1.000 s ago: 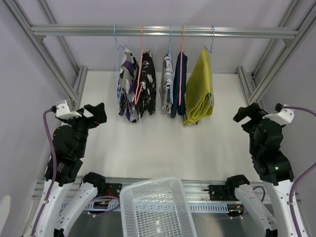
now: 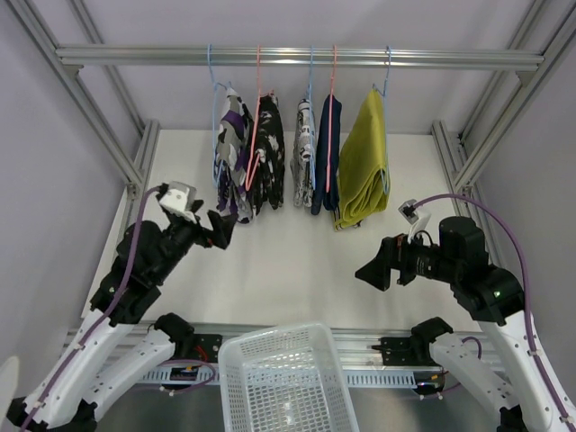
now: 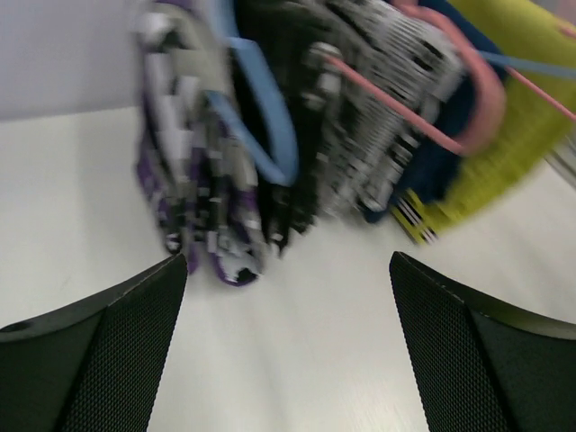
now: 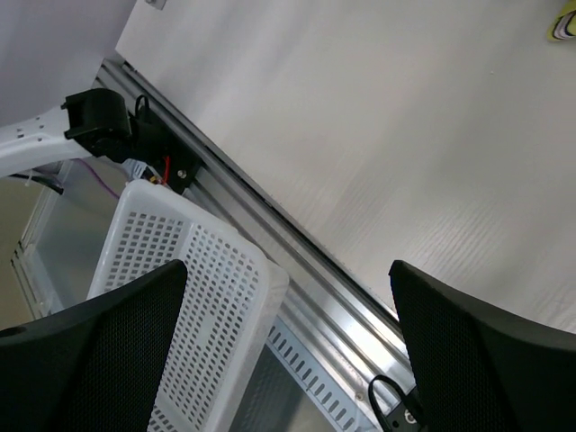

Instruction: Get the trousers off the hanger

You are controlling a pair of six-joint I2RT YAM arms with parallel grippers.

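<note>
Five garments hang from the rail on blue and pink hangers: purple-grey patterned (image 2: 232, 144), black patterned (image 2: 268, 148), grey patterned (image 2: 301, 153), navy (image 2: 326, 157) and olive (image 2: 360, 162). Which are trousers I cannot tell for certain. My left gripper (image 2: 219, 229) is open just below and in front of the leftmost garments, which appear blurred ahead of its fingers in the left wrist view. My right gripper (image 2: 378, 270) is open over the white board, lower right of the olive garment, pointed toward the basket, with nothing between its fingers.
A white perforated basket (image 2: 234, 378) sits at the front centre, beyond the board's metal front rail (image 4: 270, 216). The white board (image 2: 279, 270) is bare below the garments. The hanger rail (image 2: 144, 56) spans the top, with frame posts on both sides.
My left gripper has moved right and down toward the middle. My right gripper has swung left and down from the right side. The garments look unchanged.
</note>
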